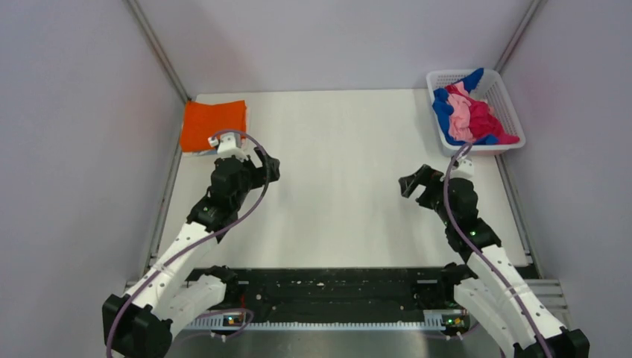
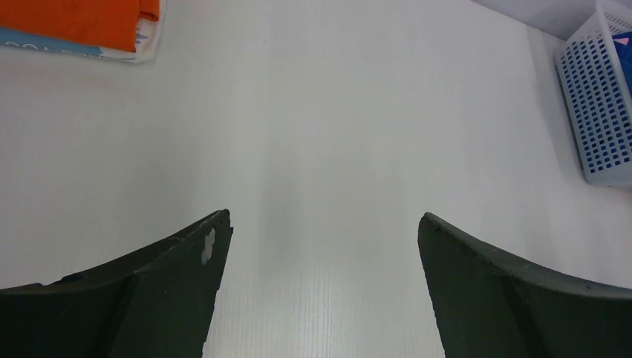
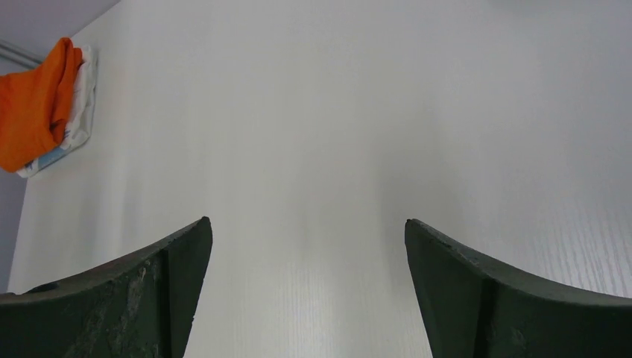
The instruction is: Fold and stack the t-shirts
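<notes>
At the table's far left corner lies a folded orange shirt (image 1: 213, 125) on top of a white one with blue print (image 2: 155, 37); its edge shows below the orange cloth. Crumpled blue, pink and red shirts (image 1: 477, 115) fill a white basket (image 1: 509, 112) at the far right. My left gripper is open above bare table, to the right of and nearer than the stack. My right gripper also stands open over bare table, left of and nearer than the basket. Nothing is between the fingers of either one.
The white table (image 1: 339, 179) is clear through its middle. Pale walls (image 1: 335, 45) stand behind it and along both sides. A dark strip (image 1: 335, 294) runs along the near edge between the arm bases.
</notes>
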